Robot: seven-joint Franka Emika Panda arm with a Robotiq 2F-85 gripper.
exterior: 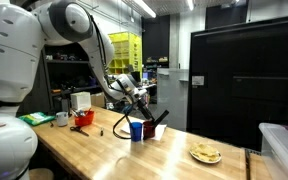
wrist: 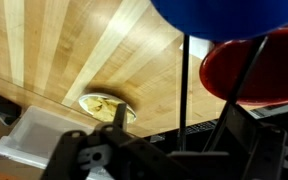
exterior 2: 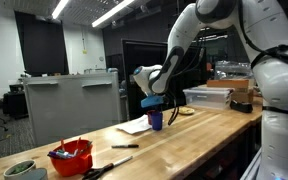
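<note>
A blue cup [exterior: 136, 131] stands on the wooden table with a red cup [exterior: 149, 130] right beside it. In the wrist view the blue cup [wrist: 229, 12] fills the top edge, and the red cup [wrist: 246, 72] lies to its lower right, its inside showing. My gripper is open, its dark fingers spread along the bottom of that view. From the side, the gripper [exterior: 143, 106] hangs just above the cups. Thin dark strips cross between the fingers and the cups; what they belong to is unclear. In the second exterior view the blue cup [exterior 2: 157, 121] partly hides the red one.
A plate of yellowish food [exterior: 205, 153] sits on the right of the table, with clear wood before it. A red basket [exterior 2: 71, 157] holds dark-handled items. A clear plastic bin [exterior: 281, 145] stands at the right edge. White paper [exterior 2: 135, 126] lies behind the cups.
</note>
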